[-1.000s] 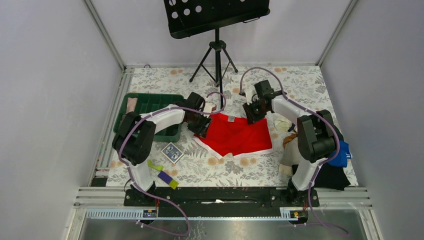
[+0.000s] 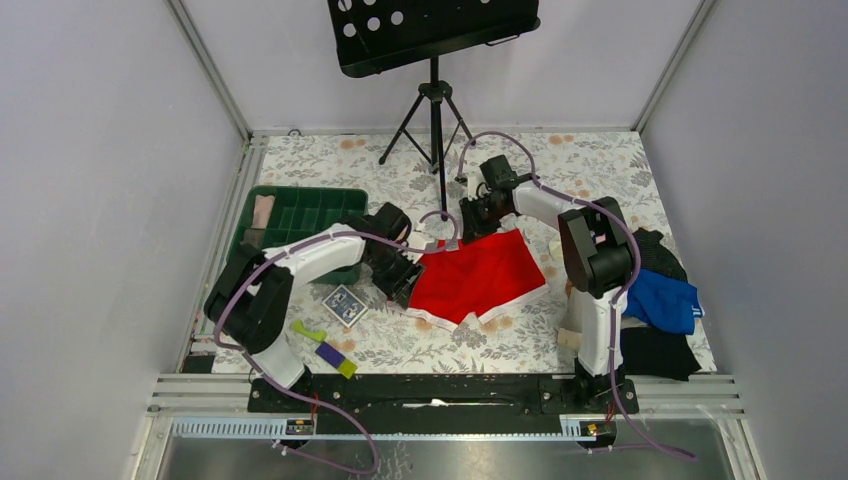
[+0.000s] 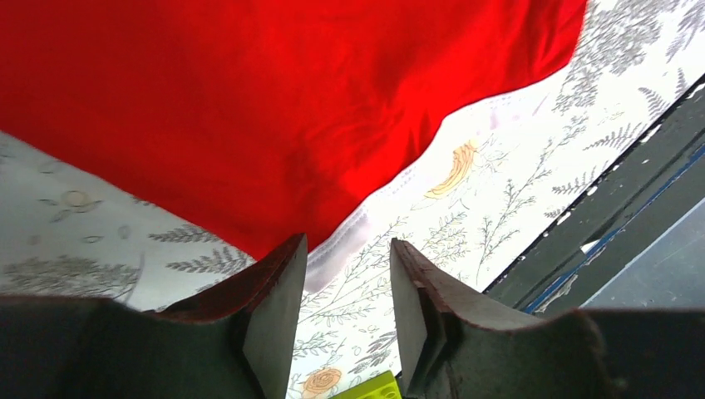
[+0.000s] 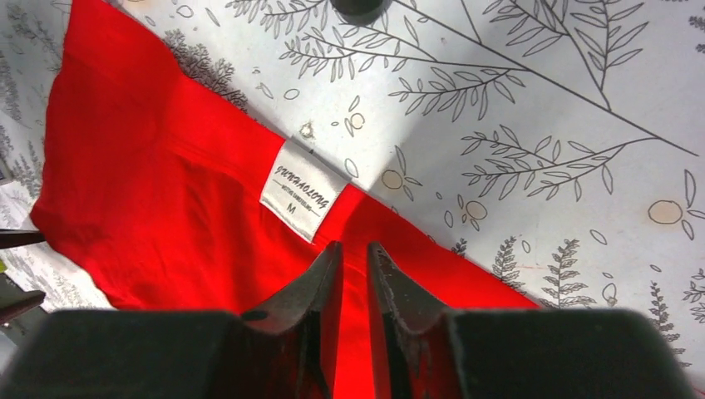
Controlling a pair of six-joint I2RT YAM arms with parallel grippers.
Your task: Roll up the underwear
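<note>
Red underwear with white hems [image 2: 472, 276] lies spread on the patterned tabletop, its hems toward the front edge. My left gripper [image 2: 400, 285] is over its left side; in the left wrist view its fingertips [image 3: 291, 253] stand apart above a white-hemmed corner, with no cloth visibly held. My right gripper [image 2: 472, 222] is over the back edge; in the right wrist view its fingers [image 4: 387, 274] are a little apart over the red waistband, near the white label [image 4: 299, 189].
A green divided bin [image 2: 300, 205] sits at left, with a framed card [image 2: 345, 306] and small yellow-purple items before it. Piled dark and blue cloths [image 2: 663, 300] lie at right. A black stand [image 2: 437, 120] rises at the back.
My left gripper has moved toward the front over the underwear's left side. My right gripper has shifted left along the back edge. The cloth's lower outline has shifted slightly.
</note>
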